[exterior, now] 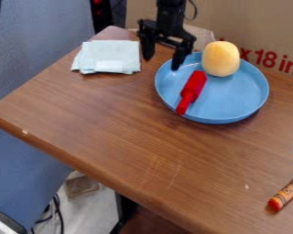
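Observation:
A black gripper [161, 53] hangs over the back of the table, its two fingers spread apart at the left edge of a blue plate [241, 97], with nothing seen between them. On the plate lie a red utensil-like object [192, 90] and, at the back right, a round pale yellow object [220, 58]. A folded white cloth [106, 57] lies to the left of the gripper.
An orange tube-like stick [287, 190] lies at the right front edge. A cardboard box [271, 32] stands behind the plate. The wooden table [124, 128] is clear in the middle and front left.

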